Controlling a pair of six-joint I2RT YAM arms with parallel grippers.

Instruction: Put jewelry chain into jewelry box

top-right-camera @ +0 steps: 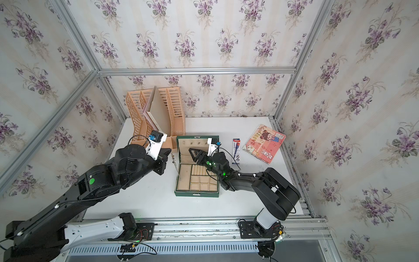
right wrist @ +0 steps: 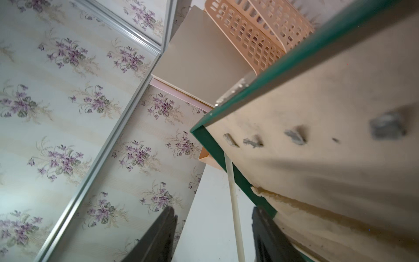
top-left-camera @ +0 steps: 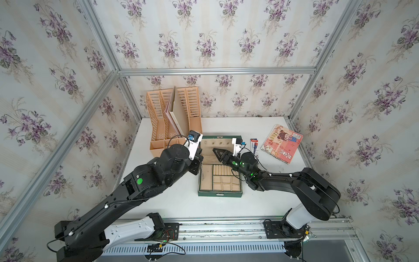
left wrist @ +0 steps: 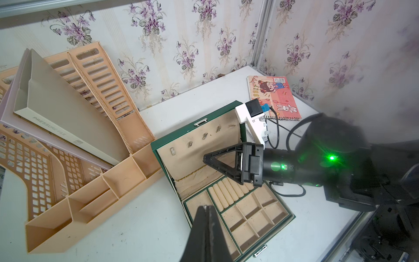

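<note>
The open green jewelry box (top-left-camera: 199,183) stands mid-table, its beige lid (left wrist: 192,157) raised at the back and its compartments (left wrist: 244,222) in view. My left gripper is shut above the left part of the box, with nothing visible between its fingers. My right gripper is open before the lid's inner side, its two fingers apart and the gap empty. From above, the right gripper (top-right-camera: 193,153) hides part of the lid. I cannot make out a jewelry chain for certain in any view.
A peach file rack (left wrist: 83,200) holding a large file box (left wrist: 65,109) stands at the back left. On the right lie a red-orange notebook (top-left-camera: 282,143) and a small narrow package (top-right-camera: 236,150). The white table is bare in front of the box.
</note>
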